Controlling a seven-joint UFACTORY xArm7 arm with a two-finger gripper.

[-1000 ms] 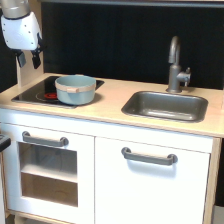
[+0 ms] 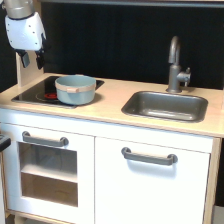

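Observation:
A white robot gripper (image 2: pixel 26 59) hangs at the upper left, above and left of the hob; its small dark fingertips point down, and whether they are open or shut is hard to tell. A light blue pot (image 2: pixel 75 90) sits on the black hob (image 2: pixel 38 94) with a red ring showing, at the left of the light wooden countertop.
A steel sink (image 2: pixel 165 106) with a dark tap (image 2: pixel 175 65) is at the right. The counter (image 2: pixel 115 94) between pot and sink is clear. Below are white cabinet doors (image 2: pixel 150 185) with grey handles. A dark back panel stands behind.
The gripper has shifted slightly to the right. The pot and the rest look unchanged.

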